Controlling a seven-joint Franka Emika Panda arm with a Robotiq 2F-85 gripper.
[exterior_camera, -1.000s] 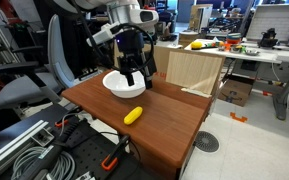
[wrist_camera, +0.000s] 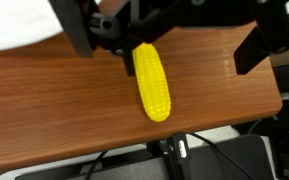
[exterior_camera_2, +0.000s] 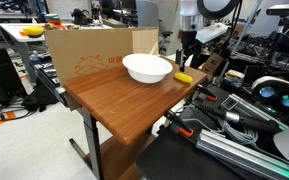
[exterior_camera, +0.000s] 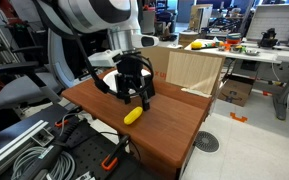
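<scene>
A yellow corn cob [exterior_camera: 133, 115] lies on the brown wooden table [exterior_camera: 169, 138], near its front edge. In the wrist view the cob [wrist_camera: 154, 92] appears below and between the dark, widely spread fingers. My gripper [exterior_camera: 135, 98] hangs low, just above and behind the cob, open and holding nothing. From the other side, the cob [exterior_camera_2: 183, 77] rests beside a white bowl [exterior_camera_2: 147, 68]. At the upper left of the wrist view, part of the bowl [wrist_camera: 14, 22] shows; the arm hides much of it in exterior view 1.
Cardboard panels [exterior_camera_2: 89, 53] stand along the table's far side. Cables [exterior_camera: 44, 160] and black rails lie beyond the front edge. The table to the right of the cob in exterior view 1 is clear.
The gripper has come down and toward the table's front, from near the bowl to close above the cob. The cob has not visibly moved.
</scene>
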